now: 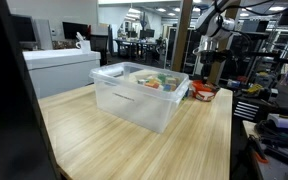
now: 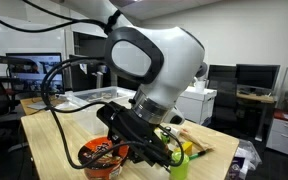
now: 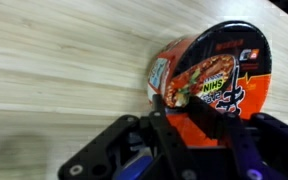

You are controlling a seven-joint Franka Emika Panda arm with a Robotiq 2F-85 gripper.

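A round red instant-noodle bowl (image 3: 219,70) with a printed red and black lid fills the right of the wrist view. It appears at the far end of the table in exterior view 1, a red shape (image 1: 202,92) low beside the arm. In exterior view 2 the red bowl (image 2: 104,155) is partly hidden by the arm and cables. My gripper is at the near side of the lid, its dark fingers overlapping the bowl's edge. Whether the fingers touch or grip the bowl is unclear.
A clear plastic bin (image 1: 139,100) with colourful items inside stands on the wooden table (image 1: 114,140). A green cup (image 2: 179,165) and a yellow-green item (image 2: 199,152) lie close to the arm. The table's near part is clear.
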